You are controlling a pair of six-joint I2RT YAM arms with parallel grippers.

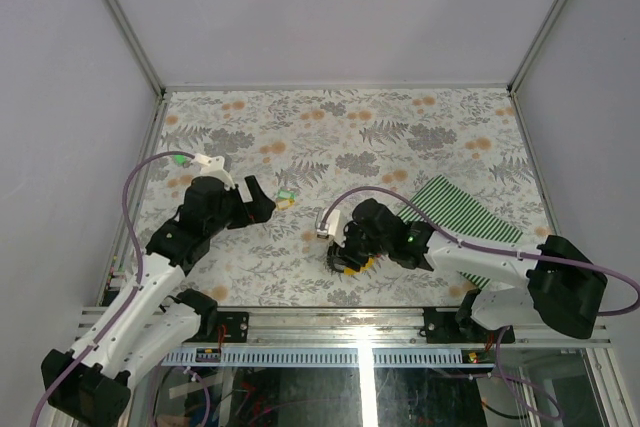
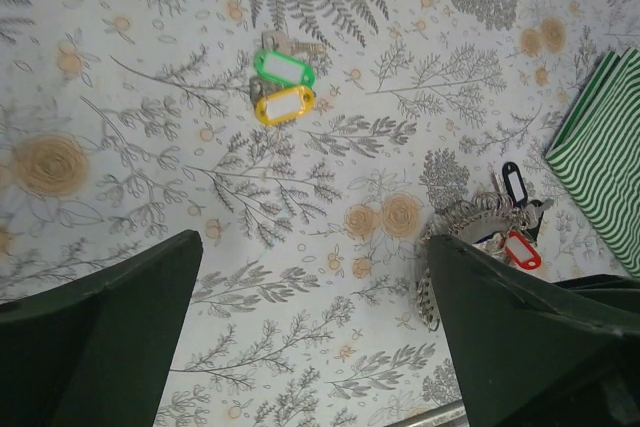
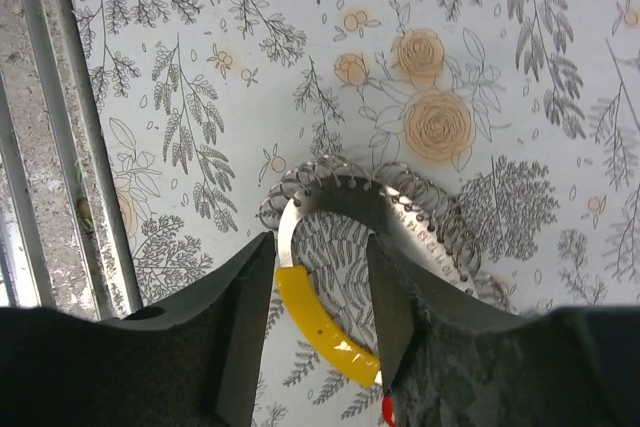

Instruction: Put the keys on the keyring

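Note:
Two loose keys (image 2: pixel 293 44) with a green tag (image 2: pixel 285 68) and a yellow tag (image 2: pixel 284 105) lie together on the patterned cloth. My left gripper is open and empty above the table, close to them in the top view. The metal keyring (image 3: pixel 300 179) has a coil wound round it and a yellow segment (image 3: pixel 325 332). A red tag (image 2: pixel 522 250) and a black tag (image 2: pixel 513 183) lie at the ring. Over it, my right gripper has its fingers parted; the ring shows in the gap, with no grip visible. The far part of the ring is hidden by the fingers.
A folded green-striped cloth (image 1: pixel 455 212) lies at the right, partly under the right arm. A metal rail (image 1: pixel 320 322) runs along the front edge. The back half of the table is clear.

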